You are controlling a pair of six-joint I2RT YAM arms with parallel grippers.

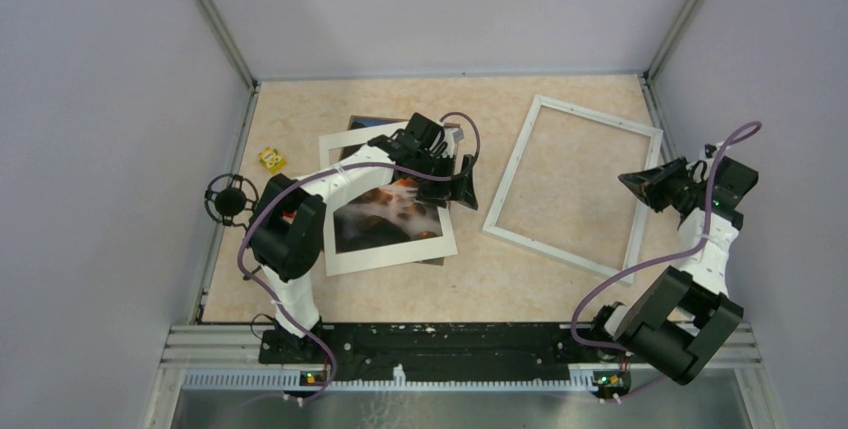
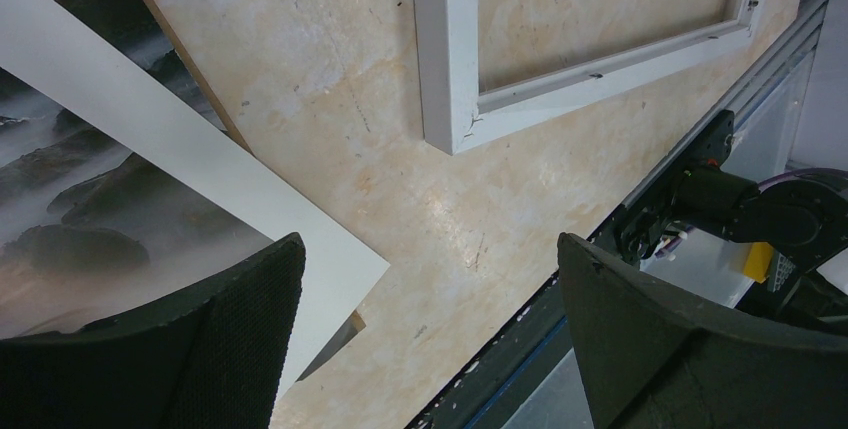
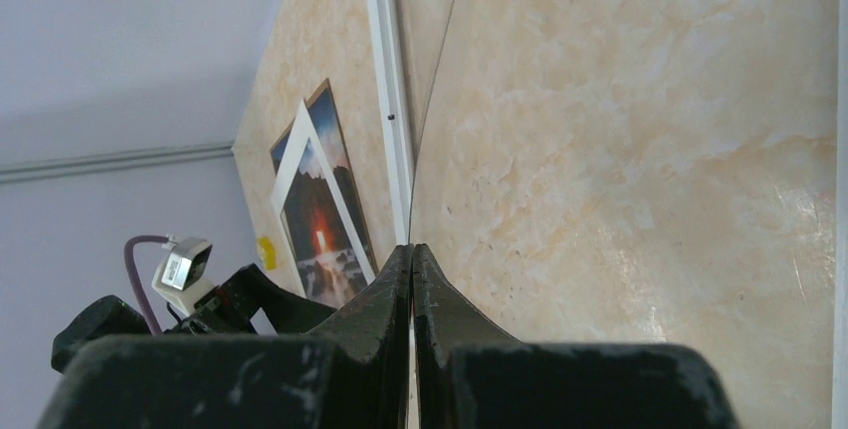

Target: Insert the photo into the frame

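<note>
A white frame [image 1: 512, 169] lies face down on the right of the table, with bare tabletop inside it. The photo [image 1: 387, 227], a misty landscape with a white mat border [image 1: 390, 255], lies to the left on a brown-edged backing board [image 2: 190, 67]. Over the photo's right edge hangs my left gripper [image 1: 468, 182], open, nothing between its fingers. In the left wrist view, a frame corner [image 2: 455, 124] shows ahead. My right gripper [image 1: 630, 181] is shut above the frame's interior near its right side; the edge of a thin clear sheet shows between its fingers.
A small yellow item [image 1: 271, 159] sits at the table's left, beyond the photo. A round black holder [image 1: 230, 201] stands at the left edge. Between photo and frame runs a strip of bare table [image 1: 475, 249]. Walls border the left, right and back.
</note>
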